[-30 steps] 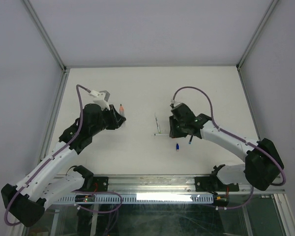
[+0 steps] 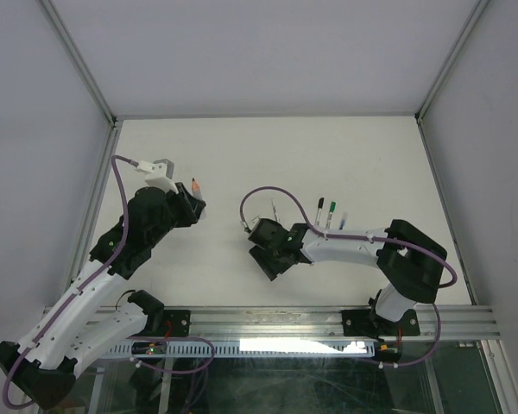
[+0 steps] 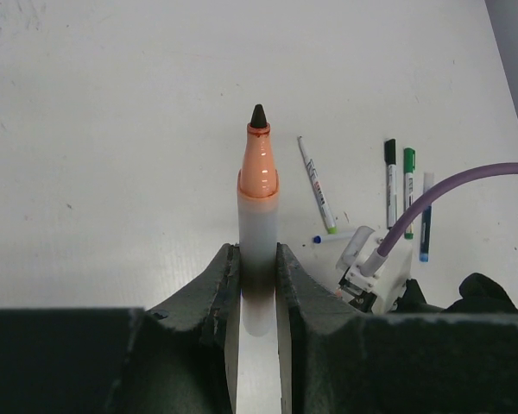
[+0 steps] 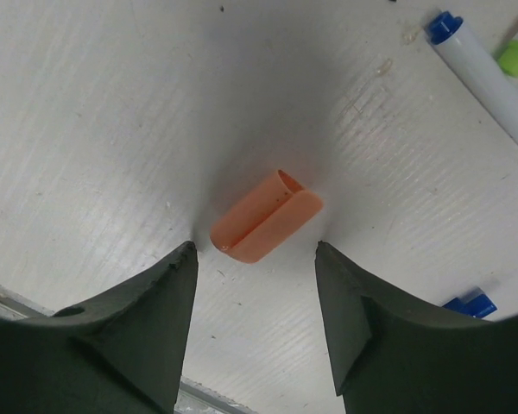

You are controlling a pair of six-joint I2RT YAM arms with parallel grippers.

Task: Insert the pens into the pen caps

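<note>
My left gripper holds an upright orange-tipped marker [image 3: 257,216] with a black nib, seen close in the left wrist view and at the left of the top view. An orange cap [image 4: 263,216] lies on the table between the open fingers of my right gripper in the right wrist view, with nothing gripped. In the top view the right gripper [image 2: 268,259] hides that cap.
Several pens lie at the right, including a black one [image 2: 319,210], a green one [image 2: 331,214] and a blue one [image 3: 426,233]. A blue cap [image 4: 470,304] lies near the right fingers. The table's back is clear.
My right arm has swung left and toward the front to stand over the orange cap. The left gripper, with the marker, has moved somewhat left.
</note>
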